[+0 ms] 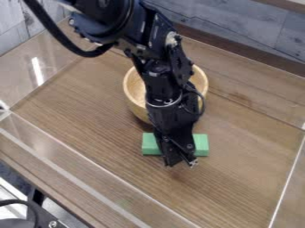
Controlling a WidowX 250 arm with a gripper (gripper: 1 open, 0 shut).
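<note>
My black gripper (179, 156) reaches down over a green block (197, 144) that lies on the wooden table, its fingertips just in front of and over the block's middle. Whether the fingers are open, shut or touching the block is hard to tell. Behind the wrist is a tan bowl (135, 82), partly hidden by the arm.
The wooden table (71, 129) is clear to the left and right of the block. A grey wooden wall (251, 31) runs along the back right. A dark cable (18, 207) shows at the bottom left corner.
</note>
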